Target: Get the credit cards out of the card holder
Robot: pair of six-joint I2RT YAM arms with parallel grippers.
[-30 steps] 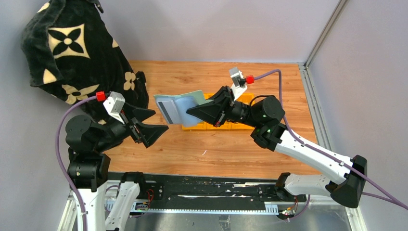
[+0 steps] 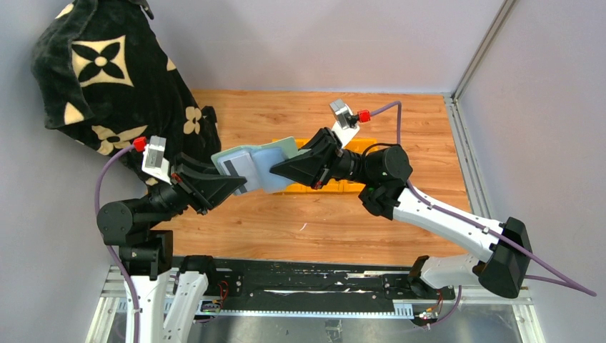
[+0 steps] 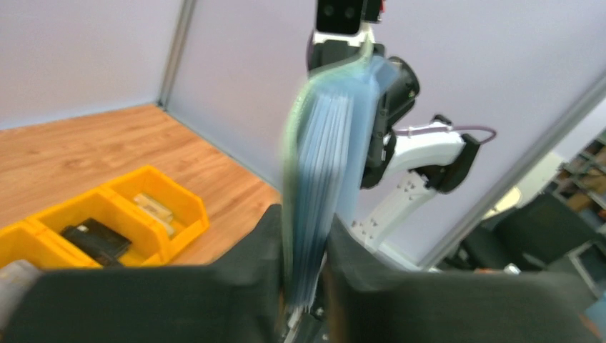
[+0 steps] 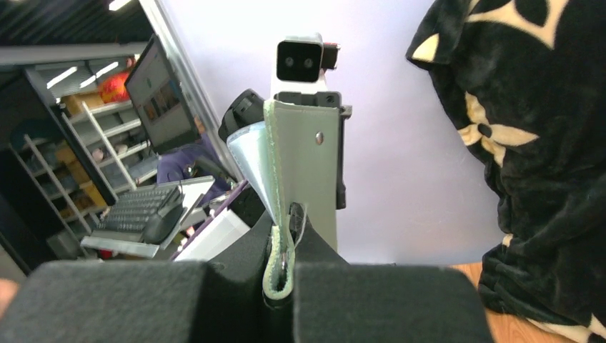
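The pale green card holder [image 2: 287,147] hangs in the air, its clear blue sleeves fanned out. My right gripper [image 2: 276,170] is shut on its right end; the right wrist view shows the green cover [image 4: 307,157] pinched between the fingertips. A card with a dark stripe [image 2: 241,168] shows in a sleeve at the left end. My left gripper [image 2: 236,180] is at that end. In the left wrist view its two blurred fingers stand close on either side of the sleeve stack [image 3: 325,143]; whether they press on it is unclear.
Below the holder sits a yellow divided tray [image 2: 336,187] with small items, including a black one [image 3: 96,239]. A dark patterned blanket [image 2: 121,78] hangs at the back left. The front of the wooden table [image 2: 321,229] is clear.
The left gripper's fingers have come from wide apart to close together around the holder's left end. My right gripper has moved slightly left with the holder.
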